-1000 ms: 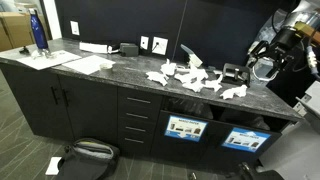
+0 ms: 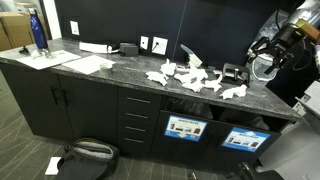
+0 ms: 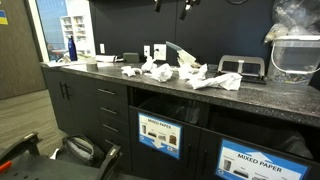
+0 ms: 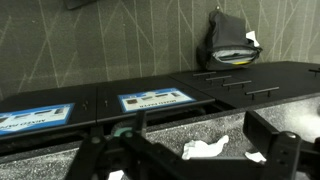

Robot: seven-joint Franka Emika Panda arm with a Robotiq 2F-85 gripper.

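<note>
White crumpled papers (image 2: 194, 76) lie scattered over the right half of the dark counter; several of them (image 3: 217, 80) show in the second exterior view too. High above the counter hangs my gripper (image 3: 171, 8), clear of everything there. In the wrist view its two dark fingers (image 4: 262, 130) stand wide apart, so the gripper is open with nothing between them. Below and beyond it a crumpled paper (image 4: 205, 149) rests on the counter, partly hidden at the bottom of the view by the gripper.
A toaster-like appliance (image 3: 239, 66) and a clear bucket (image 3: 295, 60) stand at the counter's right end. A blue bottle (image 2: 38, 32) and flat sheets (image 2: 86, 64) are at the left. Labelled bin openings (image 3: 160, 133) sit beneath the counter. A black bag (image 2: 85, 160) lies on the floor.
My arm has shifted only slightly at the upper right. The papers and everything else on the counter look unmoved.
</note>
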